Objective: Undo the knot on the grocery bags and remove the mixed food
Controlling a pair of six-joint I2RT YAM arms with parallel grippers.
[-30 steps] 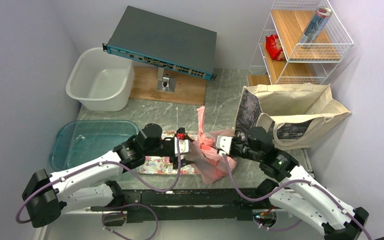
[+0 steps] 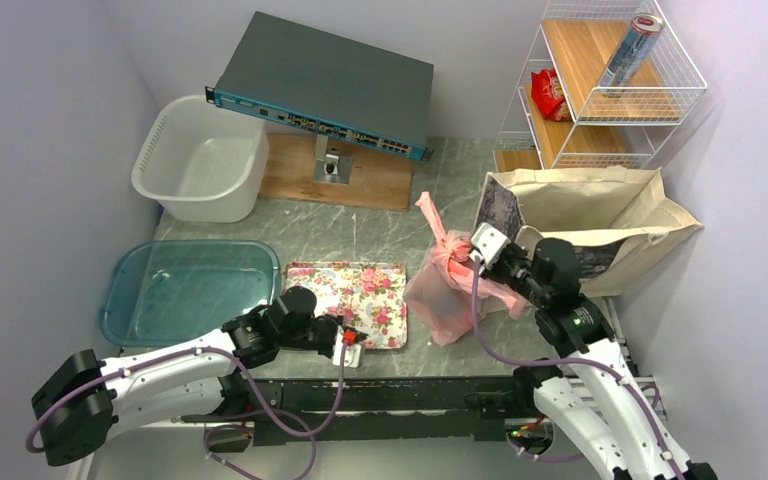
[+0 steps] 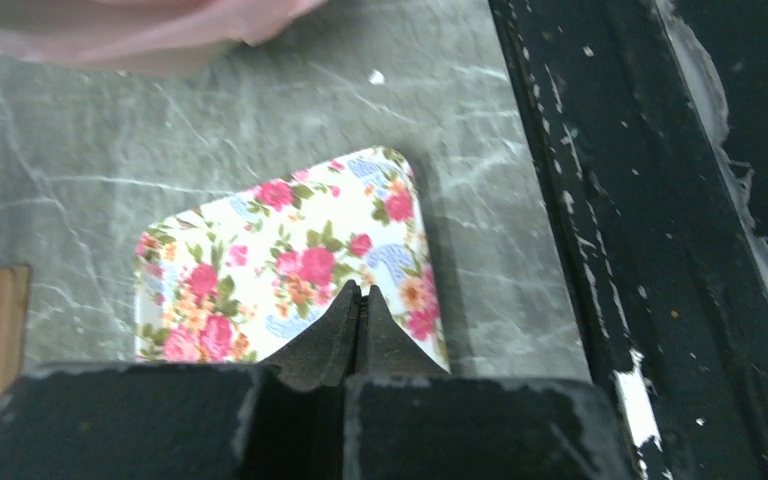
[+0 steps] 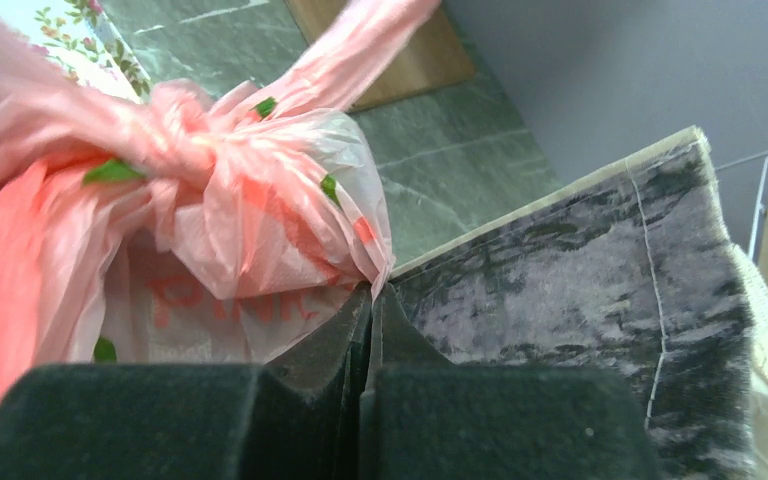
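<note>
A thin pink plastic bag (image 2: 442,300) hangs at the right of the floral tray in the top view, its neck still knotted. That knot (image 4: 195,150) fills the upper left of the right wrist view, with loose handle ends sticking out. My right gripper is shut on a gathered fold of the bag just below the knot. Over the tray, my left gripper is shut with nothing between its fingers; the bag lies clear of it, at the upper left of the left wrist view. What the bag holds is hidden.
A floral tray (image 2: 385,285) lies bare at mid-table. To its left sits a teal bin (image 2: 125,300), with a white basket (image 2: 145,165) behind. An open canvas bag (image 2: 650,245) stands close to the right arm, below a wire shelf (image 2: 625,108).
Earlier open beside the bag, my left gripper has shut and ended up apart from it, slightly left. Its fingers missed the pink plastic bag as they closed, catching no part of it. My right gripper has carried the bag right and back, toward the canvas bag.
</note>
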